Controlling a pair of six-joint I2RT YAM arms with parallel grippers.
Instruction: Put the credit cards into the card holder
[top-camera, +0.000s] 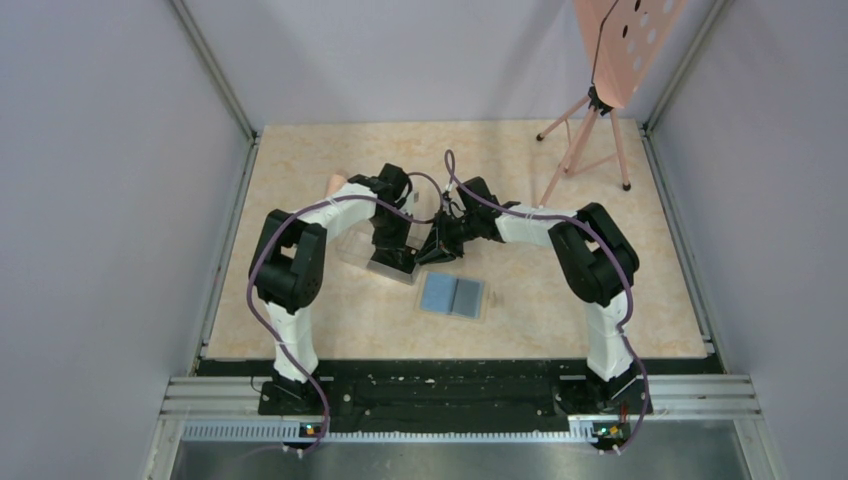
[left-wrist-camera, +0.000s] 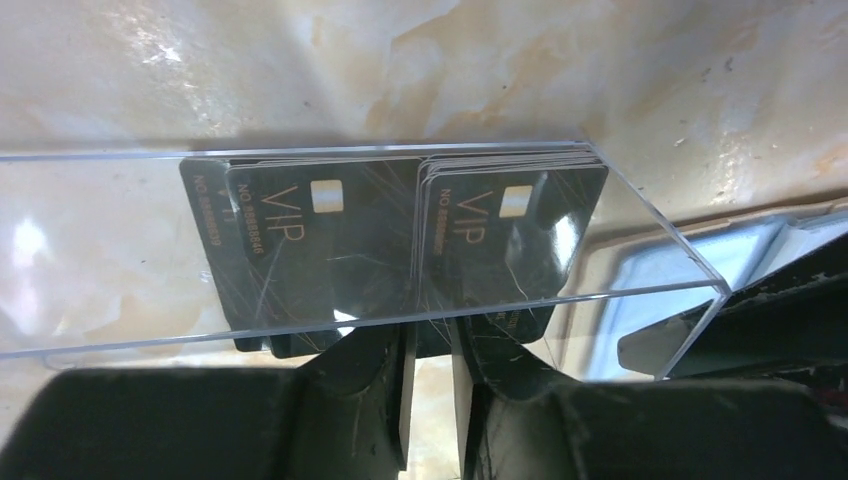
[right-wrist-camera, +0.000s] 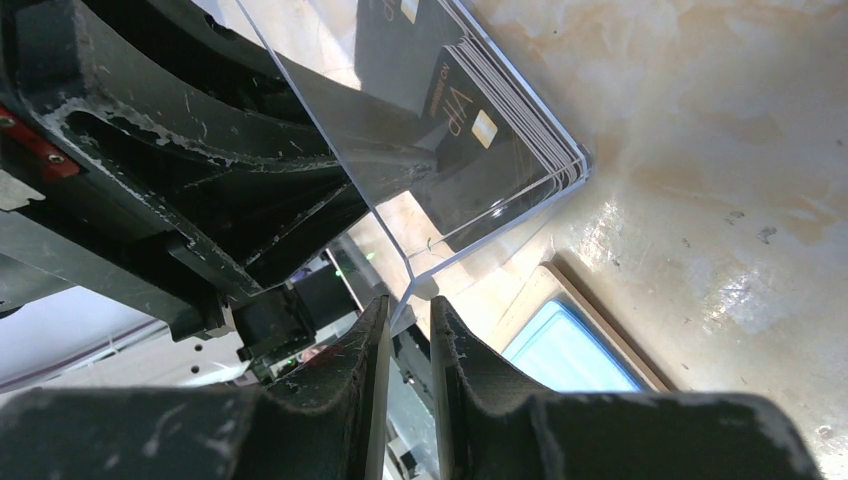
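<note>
Black VIP cards (left-wrist-camera: 515, 225) lie in two overlapping stacks in a clear open box (left-wrist-camera: 640, 293). My left gripper hangs over the box's near side, its fingers slightly apart; no card shows clearly held between them. At the box's right corner is my right gripper, part open. The clear wall (right-wrist-camera: 402, 300) enters between its fingertips, close to the left one, with a gap on the other side. An opened blue-and-grey card holder (top-camera: 438, 292) lies on the table just in front, right of the box.
A pink easel-like stand (top-camera: 590, 130) rises at the back right. The two arms meet closely over the box. The table (top-camera: 400, 335) is bare at its front, and the right side is mostly free.
</note>
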